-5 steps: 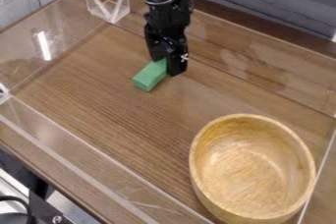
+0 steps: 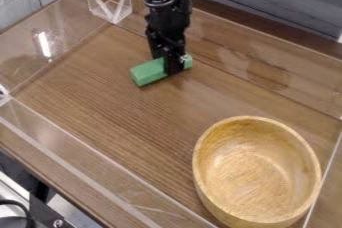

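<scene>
My black gripper (image 2: 168, 60) reaches down from the top centre onto a green block (image 2: 148, 73), which lies slanted on the wooden table (image 2: 107, 122). The fingers are over the block's right part, shut on it. The far side of the block is partly hidden behind them.
A beige oval bowl (image 2: 254, 132) fills the lower right. Clear plastic pieces stand near the upper left edge. Black cables show at the lower left corner. The table's middle and left are clear.
The green block has turned to lie flatter and shifted slightly up, with the gripper over its right part.
</scene>
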